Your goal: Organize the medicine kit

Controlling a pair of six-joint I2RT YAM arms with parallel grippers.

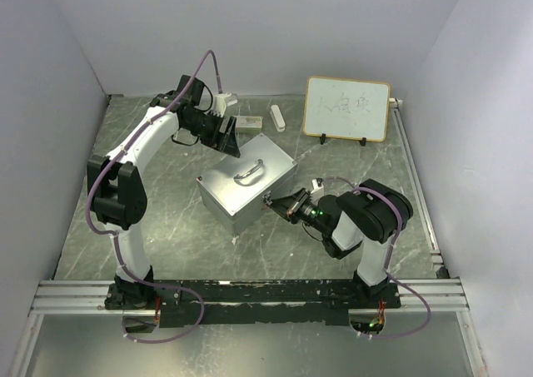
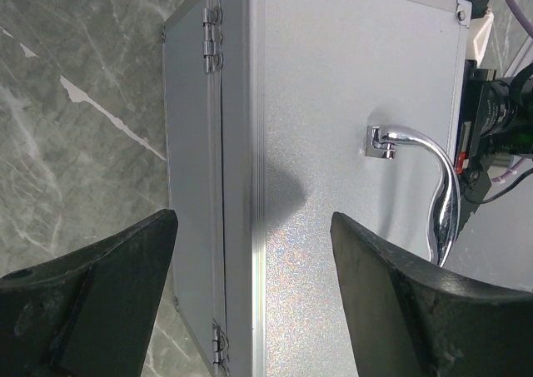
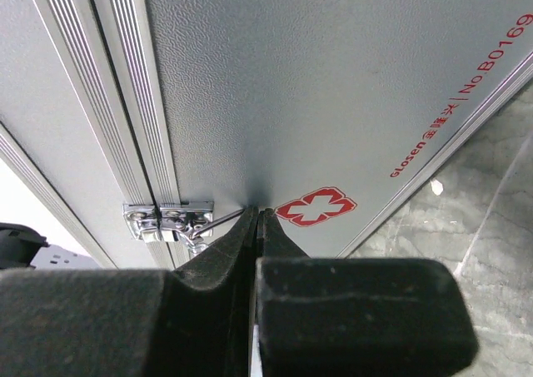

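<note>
The silver medicine kit (image 1: 241,194) sits closed mid-table, its curved handle (image 2: 441,194) on the lid. My left gripper (image 1: 225,140) hangs over the lid's back-left end, fingers apart and empty; the left wrist view shows hinges (image 2: 211,40) along the side below it. My right gripper is shut at the metal latch (image 3: 171,223) on the front face, beside the red cross label (image 3: 316,206); its tips touch or nearly touch the latch's wire loop, and whether they hold it I cannot tell.
A whiteboard (image 1: 346,106) stands at the back right. A small box (image 1: 248,122) and a white object (image 1: 277,118) lie behind the kit. The table's left and front areas are clear.
</note>
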